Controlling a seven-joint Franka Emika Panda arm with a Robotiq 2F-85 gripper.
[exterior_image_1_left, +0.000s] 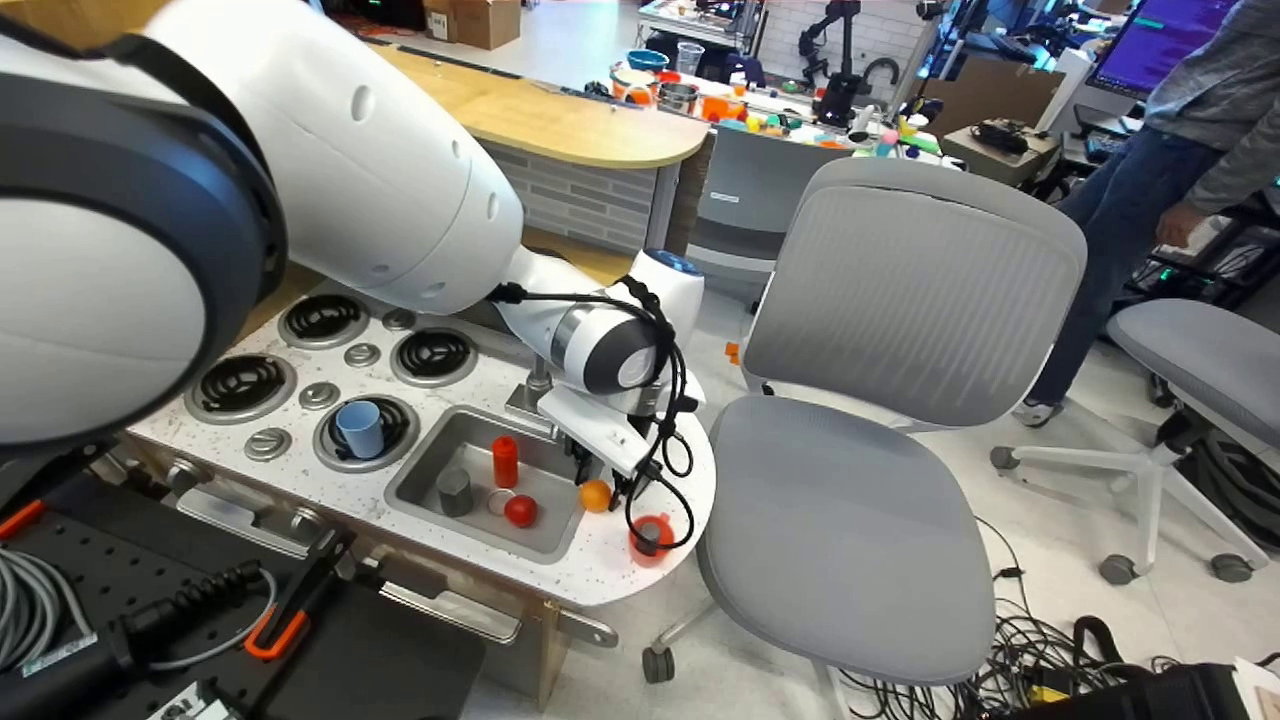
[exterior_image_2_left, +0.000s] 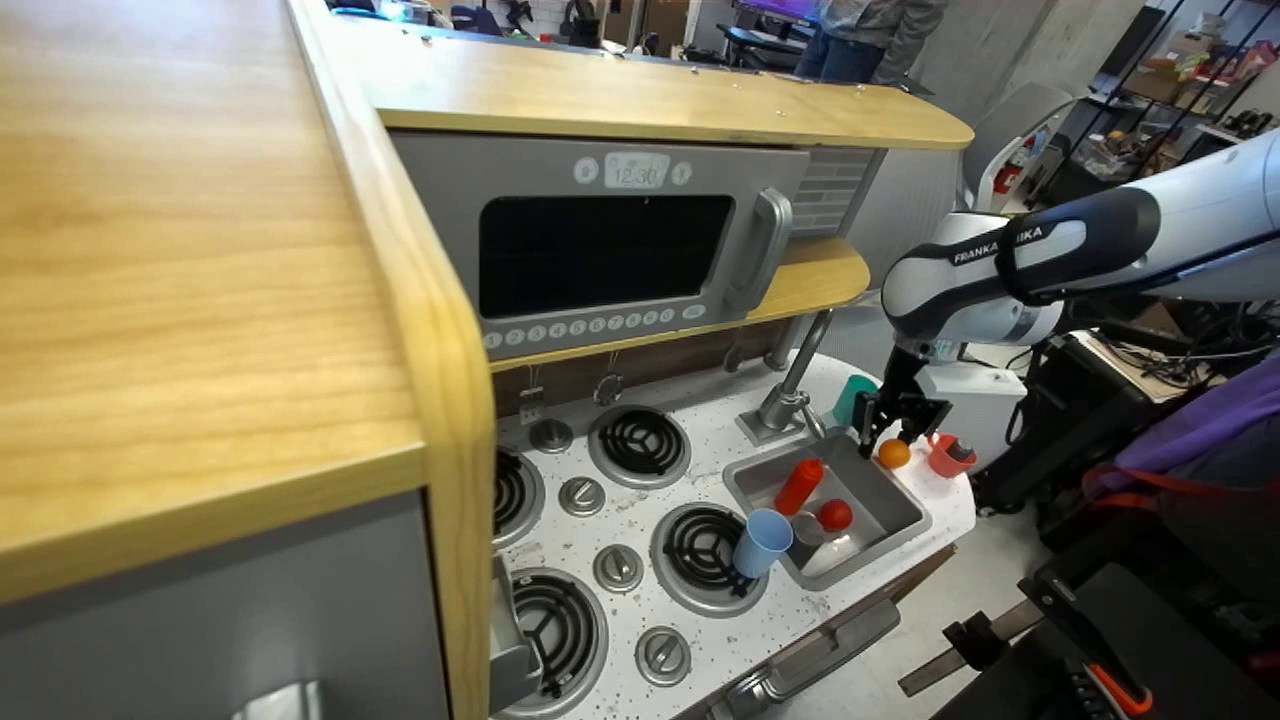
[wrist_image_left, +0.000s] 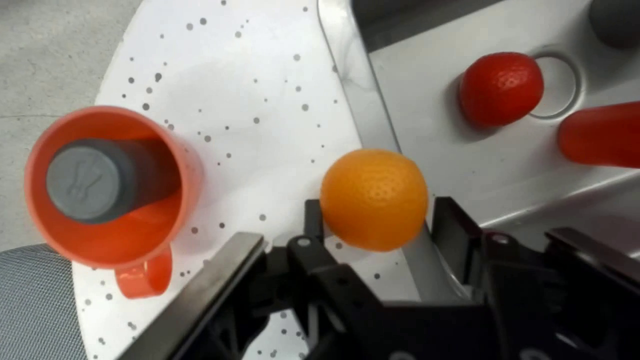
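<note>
An orange (wrist_image_left: 375, 201) is at the sink's near rim, between the two fingertips of my gripper in the wrist view. The left fingertip (wrist_image_left: 313, 216) meets the fruit's side, while a narrow gap shows at the right one. My fingers are part open. In exterior view 2 the gripper (exterior_image_2_left: 900, 420) points down over the sink's end, close to the orange (exterior_image_2_left: 894, 454). Exterior view 1 shows the orange (exterior_image_1_left: 595, 496) just outside the basin, partly behind the gripper.
A red cup (wrist_image_left: 111, 240) with a grey object inside stands on the counter. The sink (exterior_image_1_left: 552, 546) holds a red ball-like item (exterior_image_1_left: 521, 511), a red cylinder (exterior_image_1_left: 505, 462) and a grey cup (exterior_image_1_left: 455, 492). A blue mug (exterior_image_1_left: 360, 428) sits on a burner; the faucet (exterior_image_2_left: 798, 384) rises behind the sink.
</note>
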